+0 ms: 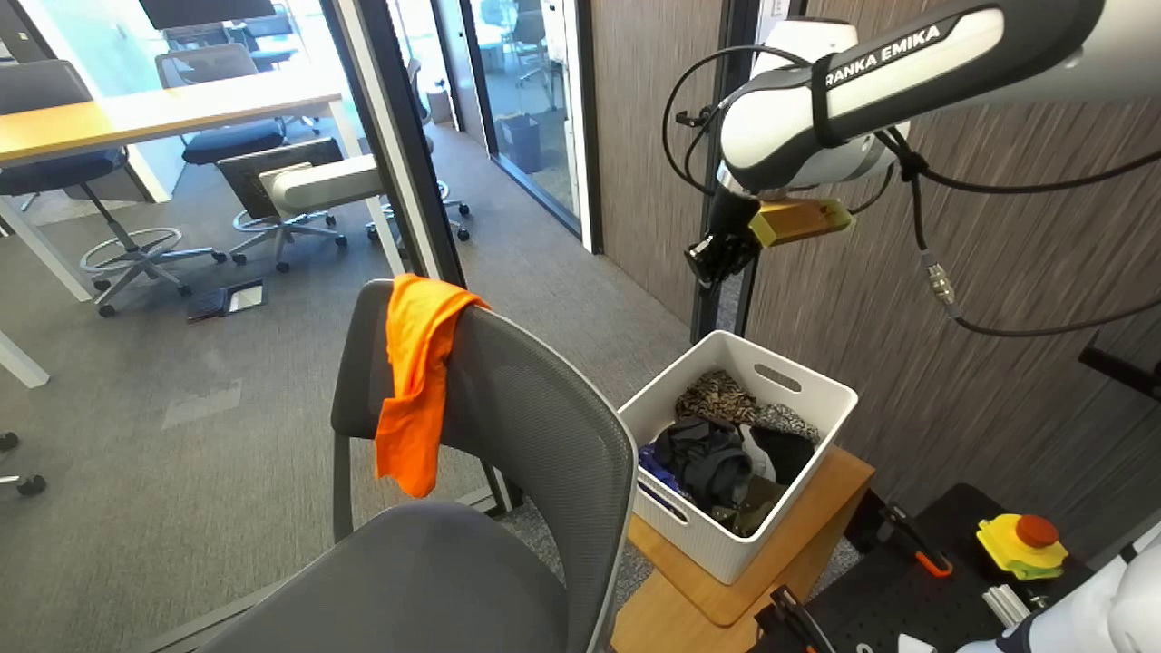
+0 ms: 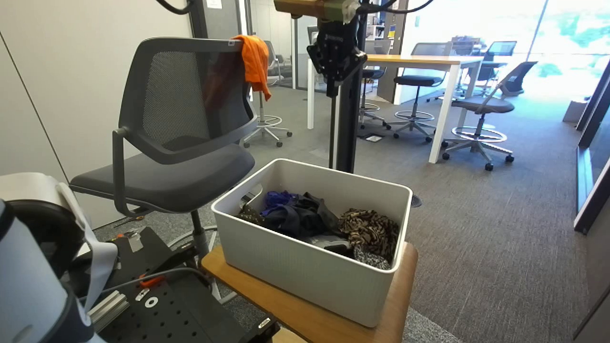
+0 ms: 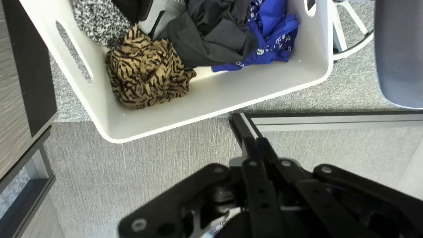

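My black gripper [image 2: 332, 90] hangs above the far rim of a white basket in the second exterior view, pointing down. In the wrist view its fingers [image 3: 249, 143] lie together, and nothing shows between them; the gripper is shut. Several cloths fill the white basket [image 1: 683, 372]: a tiger-striped one [image 3: 144, 73], a dark grey one [image 3: 216, 39], a blue patterned one [image 3: 273, 33] and a speckled black-and-white one [image 3: 101, 21]. An orange cloth [image 1: 415, 381] drapes over the backrest of a grey chair [image 1: 522, 403], away from the gripper.
The basket stands on a wooden stool [image 2: 337, 306]. Beside it is a black perforated board [image 2: 177, 303] with tools. A red emergency button [image 1: 1036, 531] sits at the right in the first exterior view. A wood-grain wall [image 1: 1001, 239] stands close behind the arm.
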